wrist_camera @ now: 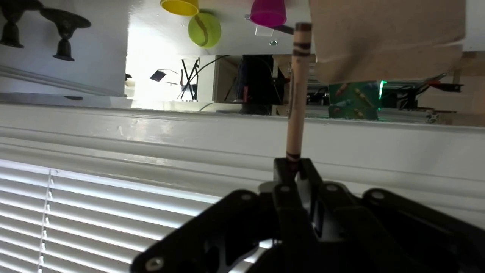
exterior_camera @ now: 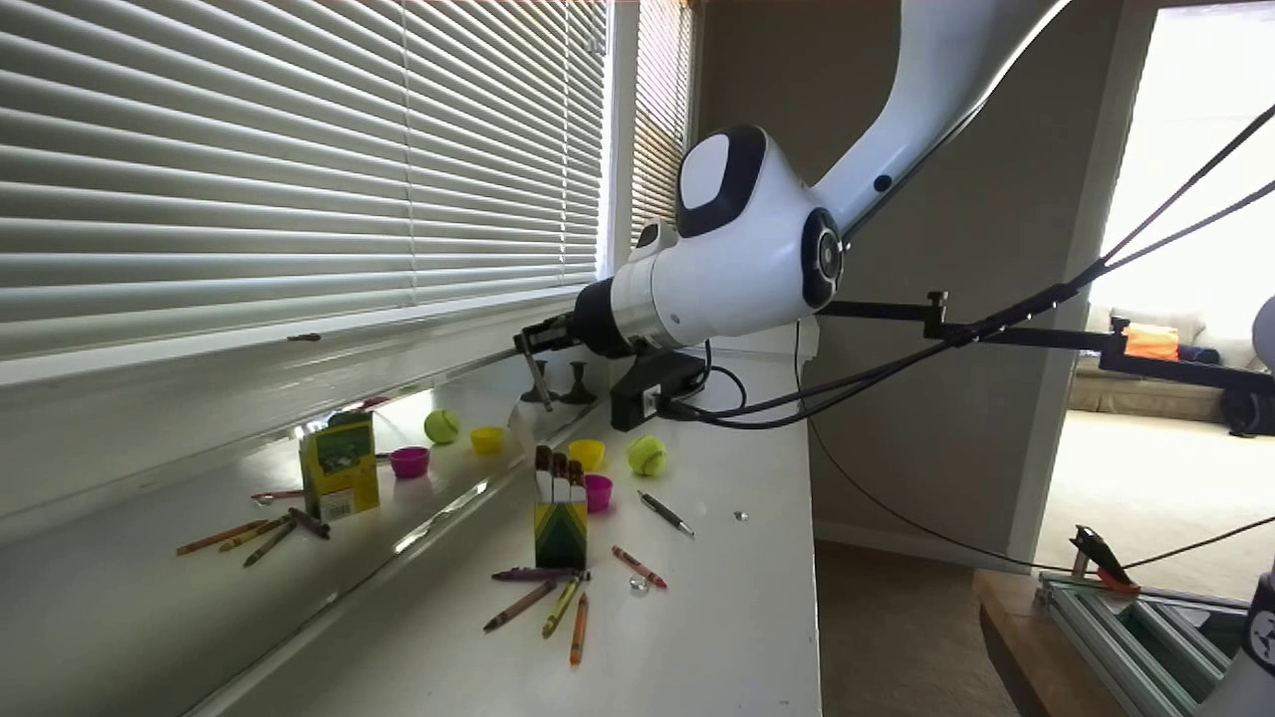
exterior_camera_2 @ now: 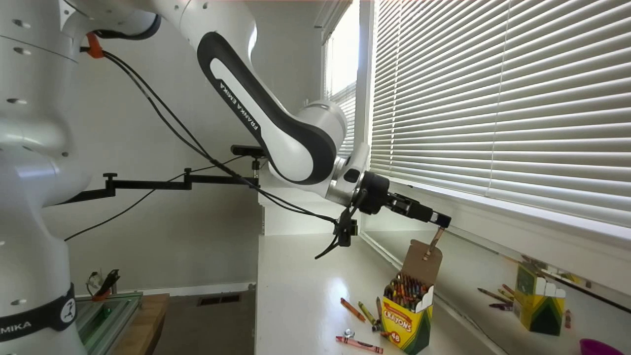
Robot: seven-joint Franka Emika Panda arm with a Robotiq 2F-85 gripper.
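A slim tan-brown crayon [wrist_camera: 298, 91] with dark bands is pinched at one end by my gripper, which is shut on it. In exterior view 2 the gripper [exterior_camera_2: 442, 220] is above and behind the yellow-and-green crayon box [exterior_camera_2: 406, 322], near the mirror. The held crayon [exterior_camera_2: 437, 237] slants down toward the box's raised brown flap [exterior_camera_2: 421, 264]; whether they touch, I cannot tell. Many crayons [exterior_camera_2: 406, 291] stand inside the open box. Seen from exterior view 1, the box [exterior_camera: 561, 534] is below and slightly right of the gripper [exterior_camera: 526, 343].
Several loose crayons [exterior_camera: 520, 605] lie around the box. Behind it are a magenta cup [exterior_camera: 598, 492], a yellow cup [exterior_camera: 587, 453], a tennis ball [exterior_camera: 646, 456] and a pen [exterior_camera: 665, 513]. A mirror [exterior_camera: 448, 508] and window ledge run alongside. The front surface has loose crayons on it.
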